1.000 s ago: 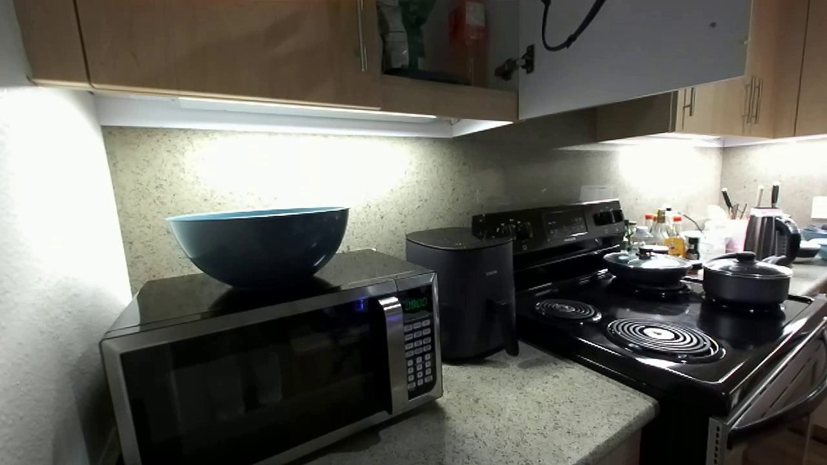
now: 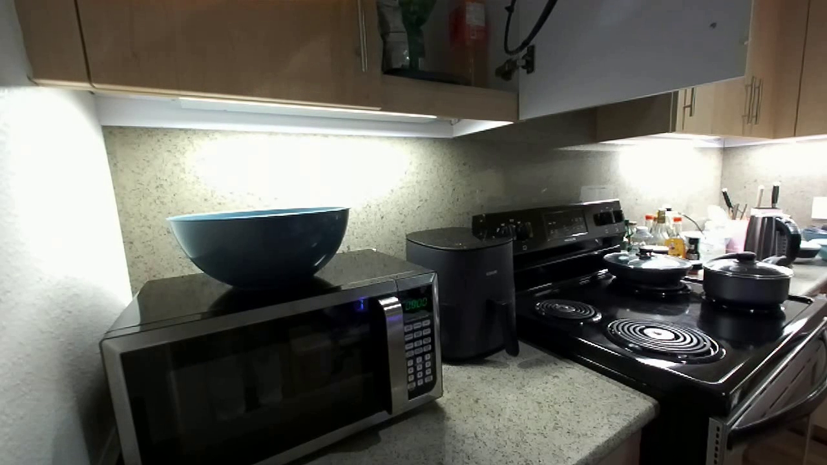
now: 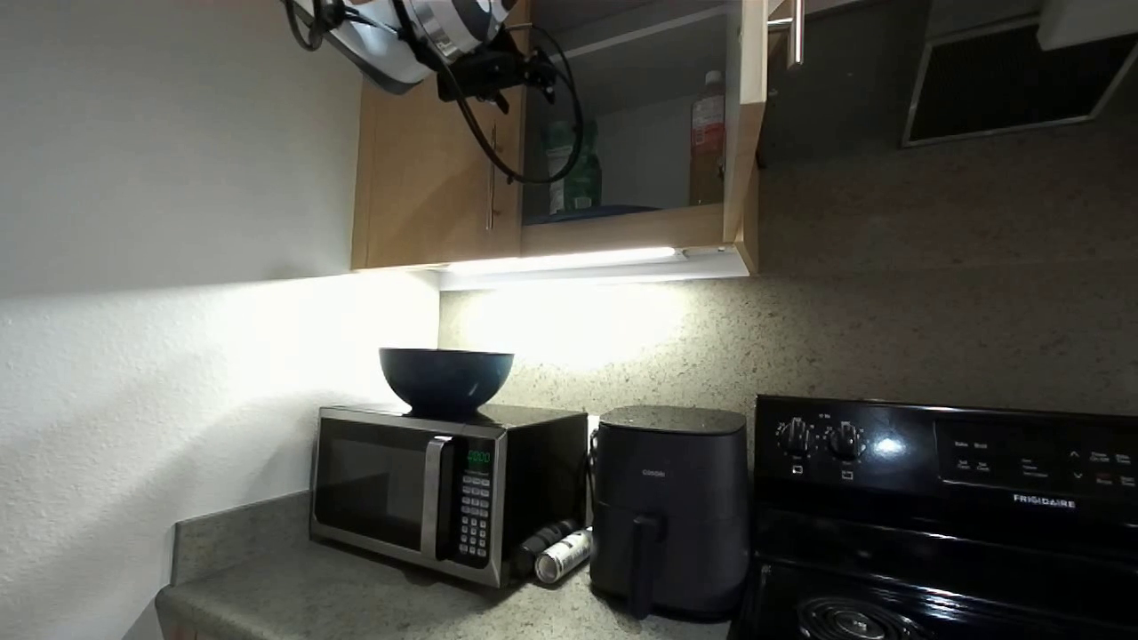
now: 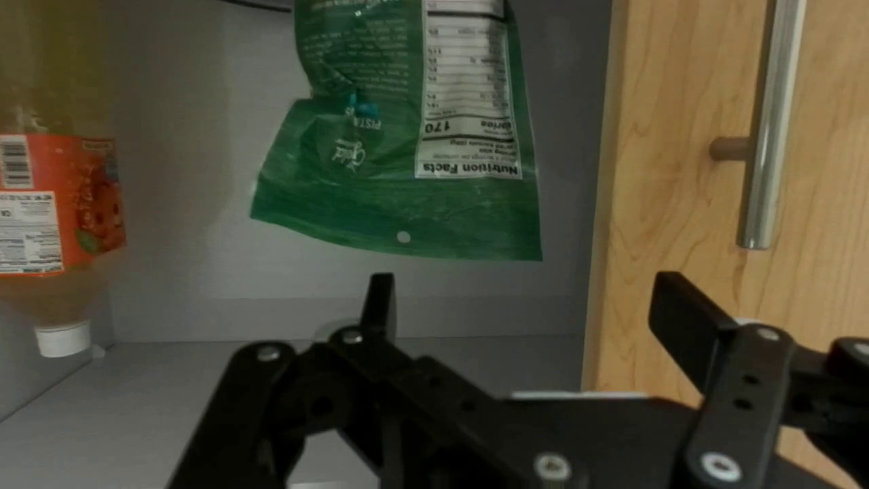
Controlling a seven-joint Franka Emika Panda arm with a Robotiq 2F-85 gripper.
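In the wrist view, which looks upside down into an open cabinet, my gripper is open, its black fingers (image 4: 379,310) wide apart with nothing between them. Beyond them is a green pistachio bag (image 4: 391,163), its nutrition label facing me. A bottle with an orange label (image 4: 61,204) and white cap stands to one side. The bag (image 2: 418,35) and bottle (image 2: 469,39) also show on the shelf in exterior view 1. High up in exterior view 2, the arm (image 3: 443,27) reaches towards the cabinet; its fingertips cannot be made out there.
A shut wooden door with a metal handle (image 4: 770,130) borders the opening; the other cabinet door (image 2: 636,54) is swung out. Below are a blue bowl (image 2: 260,244) on the microwave (image 2: 271,372), an air fryer (image 2: 461,294) and a stove (image 2: 597,318) with two covered pans.
The arm's black cable at the top of exterior view 1 has shifted left and a little lower. The bowl, appliances and cabinet contents look the same.
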